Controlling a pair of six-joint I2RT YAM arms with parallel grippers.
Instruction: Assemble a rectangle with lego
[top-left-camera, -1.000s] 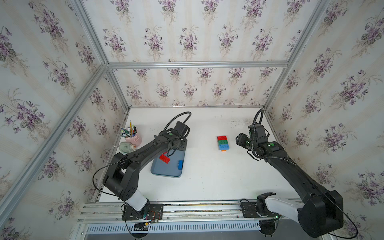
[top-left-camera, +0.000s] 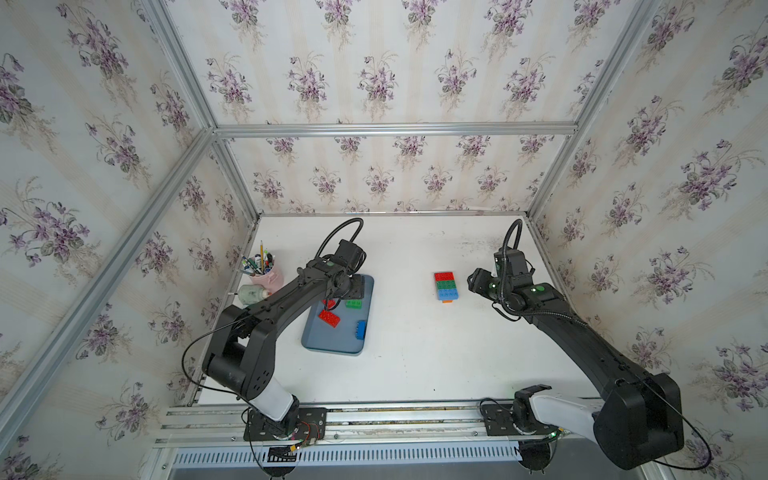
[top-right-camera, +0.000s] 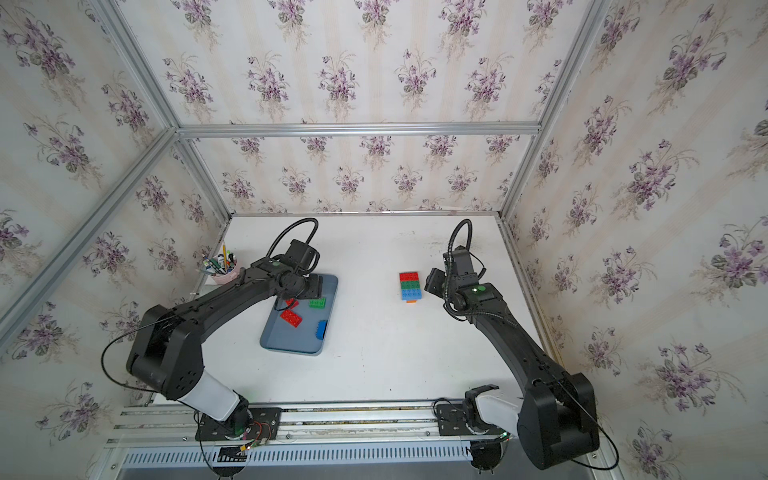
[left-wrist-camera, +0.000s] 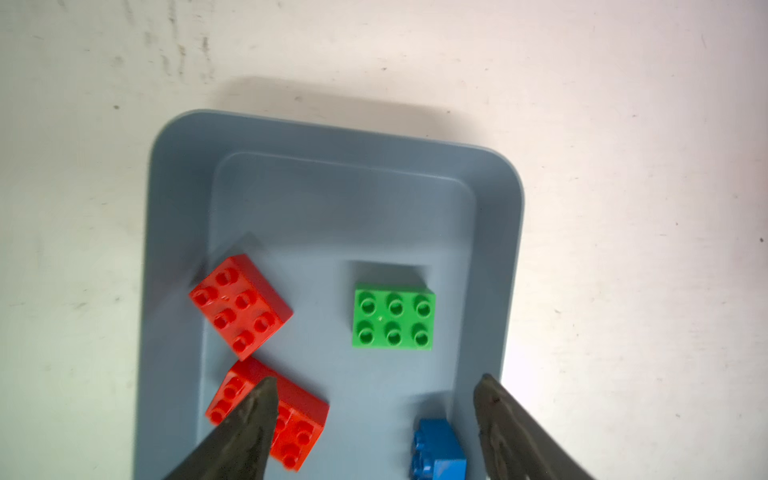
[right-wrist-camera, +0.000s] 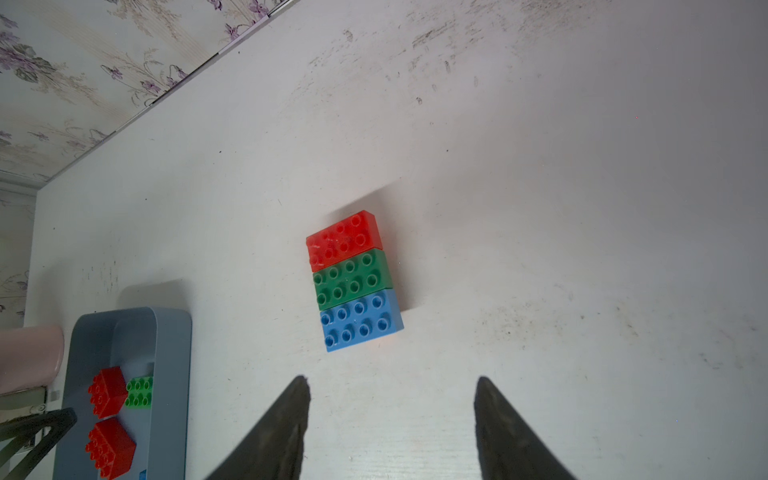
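On the open table stands a block of joined bricks: a red brick (right-wrist-camera: 344, 240), a dark green brick (right-wrist-camera: 353, 277) and a light blue brick (right-wrist-camera: 361, 320) side by side, with an orange piece (top-left-camera: 447, 301) at its near edge. My left gripper hangs above the grey tray (left-wrist-camera: 336, 136), its fingers apart and empty. Inside the tray lie a light green brick (left-wrist-camera: 393, 317), a red brick (left-wrist-camera: 241, 305), a second red brick (left-wrist-camera: 300, 416) partly behind a finger, and a blue brick (left-wrist-camera: 437, 452). To the right of the joined block, my right gripper is open and empty above the table.
A pink cup (top-left-camera: 269, 276) with pens stands left of the tray, a pale greenish object (top-left-camera: 253, 294) beside it. Bare table (top-left-camera: 400, 336) lies between tray and joined bricks. The tray has raised walls.
The left arm has shifted left over the tray, uncovering the light green brick. The right arm has moved slightly left. The joined bricks have stayed put.
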